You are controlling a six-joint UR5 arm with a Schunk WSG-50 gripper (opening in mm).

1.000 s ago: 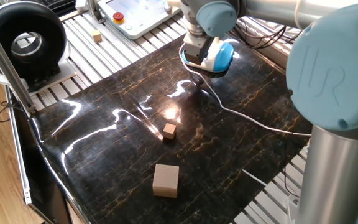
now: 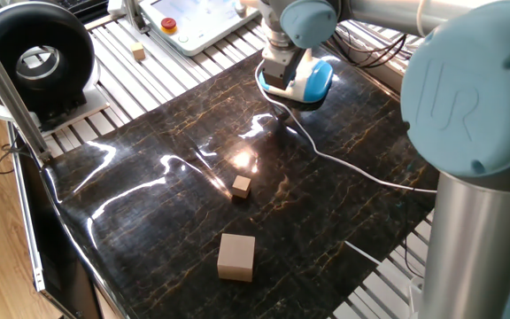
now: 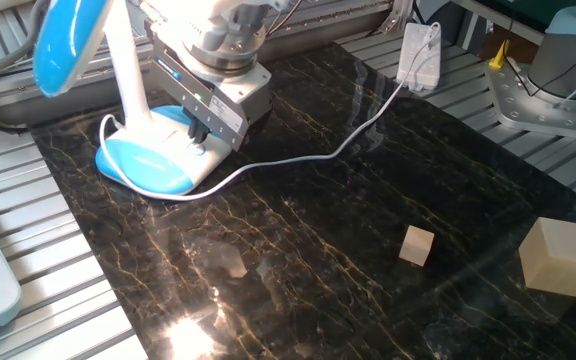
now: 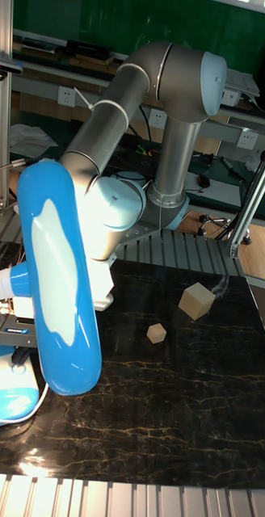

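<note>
A blue-and-white desk lamp stands at the table's far side; its base (image 3: 138, 165) rests on the dark marbled surface, and its long head (image 4: 60, 284) blocks part of the third view. Just over the lamp base, my gripper (image 3: 197, 143) points down with its dark fingers close together. It looks shut, with no object visible between the fingers. Whether the tips touch the base cannot be told. A small wooden cube (image 2: 241, 186) and a larger wooden block (image 2: 236, 257) lie apart from each other on the table, well away from the gripper.
The lamp's white cable (image 3: 298, 160) loops across the tabletop to a white box (image 3: 420, 58) at the edge. A control pendant (image 2: 197, 22) and another little wood block (image 2: 138, 51) sit on the slatted metal beyond. Much of the dark surface (image 2: 149, 239) is bare.
The arm's large blue joint has shifted slightly left and up in the first view. My gripper has barely moved by the lamp base; the lamp and wooden blocks have stayed put.
</note>
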